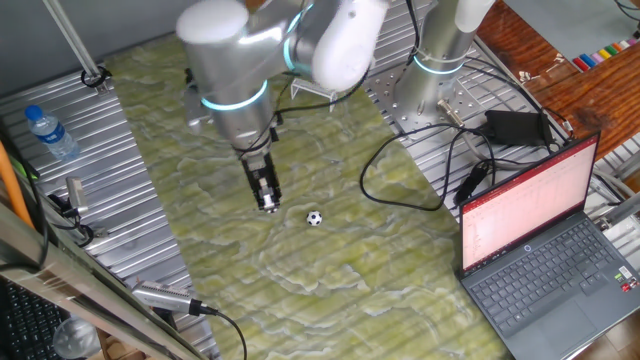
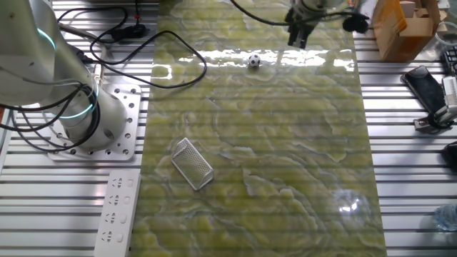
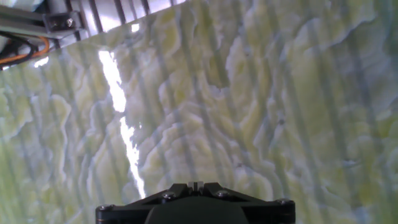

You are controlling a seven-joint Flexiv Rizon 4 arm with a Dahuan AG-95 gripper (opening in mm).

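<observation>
A small black-and-white ball, patterned like a football (image 1: 315, 218), rests on the green marbled mat (image 1: 350, 290); exterior view 2 also has the ball (image 2: 254, 61), near the far end of the mat. My gripper (image 1: 269, 208) points down over the mat, a short way left of the ball and apart from it in exterior view 1. In the wrist view the tips of the gripper meet, nothing showing between them. Bare mat, a strip of metal table and a metal bracket with cables appear there; the ball is out of that view. A small white toy goal with a mesh net stands on the mat.
An open laptop (image 1: 545, 260) stands on the right, with a looped black cable (image 1: 375, 165) reaching onto the mat. On the left metal table are a water bottle (image 1: 52, 133) and a silver device (image 1: 165, 297). Most of the mat is clear.
</observation>
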